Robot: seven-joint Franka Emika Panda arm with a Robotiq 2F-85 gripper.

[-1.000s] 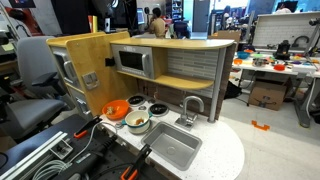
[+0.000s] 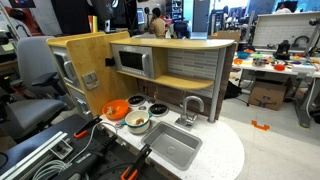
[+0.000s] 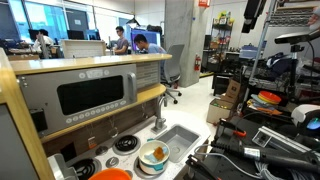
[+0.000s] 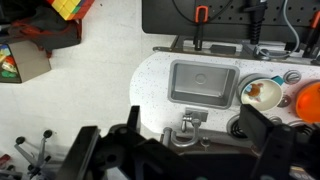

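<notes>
In the wrist view my gripper looks straight down at the counter from above, its two dark fingers wide apart and nothing between them. Beyond their tips lies an empty grey sink point(image 4: 203, 82) with a silver faucet point(image 4: 188, 125) along one side. A pale pot with a green rim point(image 2: 137, 128) stands beside the sink, holding something small and brownish. Next to the pot is an orange dish point(image 2: 116, 109). Round dark burners point(image 3: 126, 144) are set in the counter behind these two.
A silver microwave point(image 2: 133, 62) sits on the wooden shelf unit point(image 2: 190, 84) behind the burners. The white counter point(image 2: 222, 150) is clear on the sink's far side. Black rails and cables point(image 2: 50, 160) run along the near edge. At least three people are in the background.
</notes>
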